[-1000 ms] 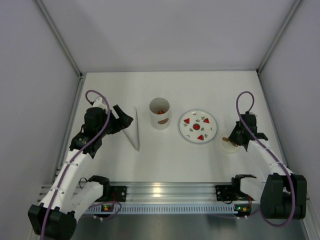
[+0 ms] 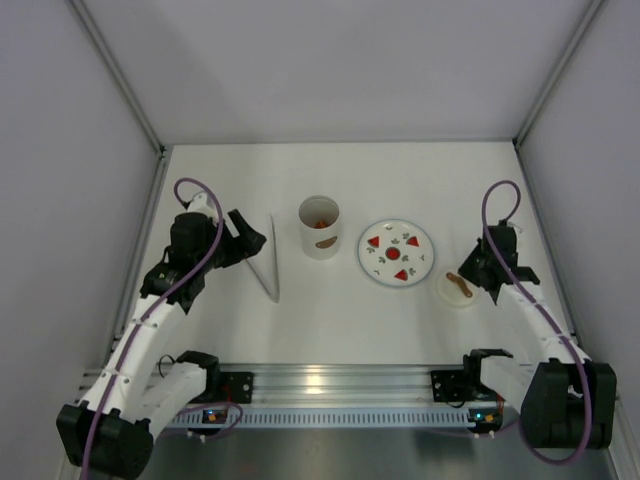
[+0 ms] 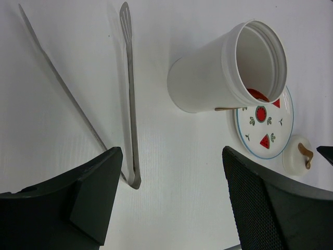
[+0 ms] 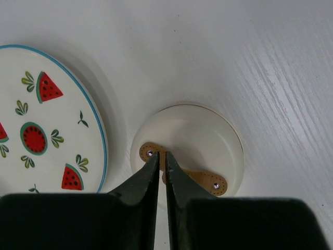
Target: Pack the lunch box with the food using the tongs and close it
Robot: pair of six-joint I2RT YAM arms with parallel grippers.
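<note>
A white canister (image 2: 319, 240) stands mid-table, something red inside. Right of it lies a white plate (image 2: 393, 265) with watermelon pattern. A round cream lid (image 4: 192, 130) with a brown strap handle (image 4: 205, 182) lies beside the plate. My right gripper is above the lid, fingertips close together; whether it holds anything cannot be told. My left gripper (image 2: 239, 232) stands open above the table, left of the canister. Under it, in the left wrist view, lie metal tongs (image 3: 133, 120).
The white table (image 2: 330, 170) is clear along the back and front. Walls enclose it at back and sides, with metal rails along its edges.
My right arm has moved slightly rightward and up in the top view, uncovering more of the lid. The left arm has stayed still.
</note>
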